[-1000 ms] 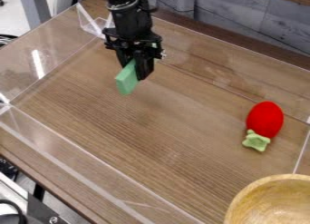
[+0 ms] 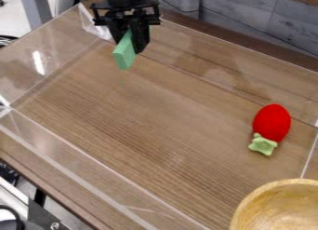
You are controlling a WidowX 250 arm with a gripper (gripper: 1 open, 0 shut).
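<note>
My gripper (image 2: 126, 27) is at the top of the view, above the back-left part of the wooden table (image 2: 149, 131). A mint-green object (image 2: 125, 53) hangs below its fingers, which appear to hold it; how far they are closed is hard to make out.
A red oval object (image 2: 271, 122) and a small pale-green star-shaped piece (image 2: 263, 144) lie at the right. A yellow bowl (image 2: 285, 215) sits at the bottom right corner. A wall (image 2: 273, 6) borders the back. The middle of the table is clear.
My gripper and the mint-green object have moved up and back, away from the middle of the table. The red object, star piece and bowl have not moved.
</note>
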